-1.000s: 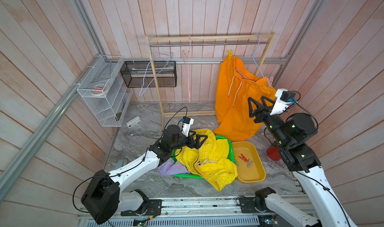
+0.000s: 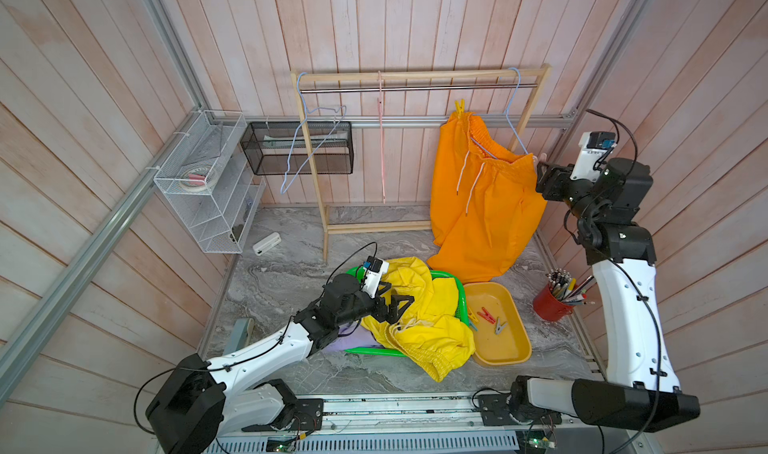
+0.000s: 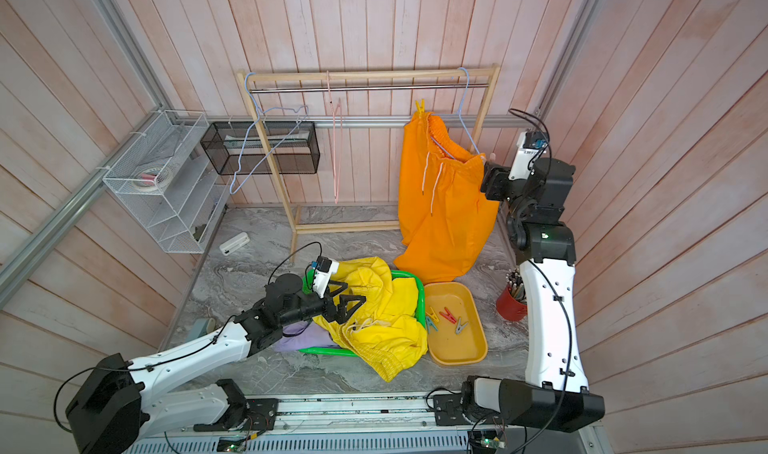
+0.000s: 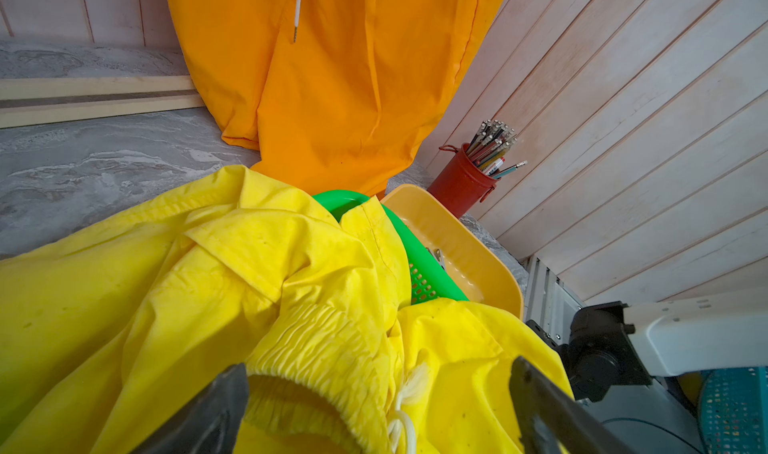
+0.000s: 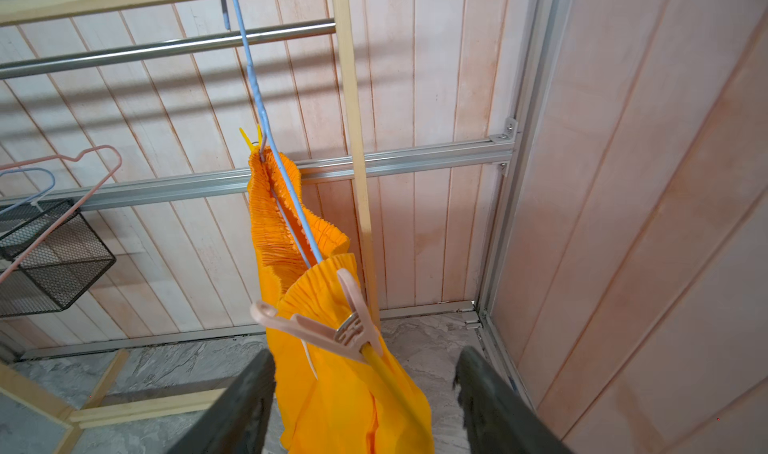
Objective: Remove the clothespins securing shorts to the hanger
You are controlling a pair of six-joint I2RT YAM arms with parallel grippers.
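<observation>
Orange shorts (image 2: 484, 194) hang from a blue hanger (image 5: 264, 110) on the rack's right end. A yellow clothespin (image 2: 459, 105) grips their far waist corner. On the near corner a pale pink clothespin (image 5: 352, 332) is clipped, its handles toward the camera in the right wrist view. My right gripper is open, its blurred fingers (image 5: 248, 402) on either side of that pin and apart from it. Above the yellow garment (image 4: 304, 270) in the green basket (image 4: 428, 266), my left gripper (image 2: 401, 303) stands open and empty.
A yellow tray (image 2: 520, 338) with several loose clothespins lies right of the basket. The red pencil cup (image 2: 552, 303) stands near the right wall. Empty hangers, among them a pink one (image 2: 382, 150), hang from the wooden rack (image 2: 416, 75).
My right gripper has moved up and rightward to the near waist corner of the shorts, turning toward it. The left arm has shifted slightly. The pink hanger's swing has changed.
</observation>
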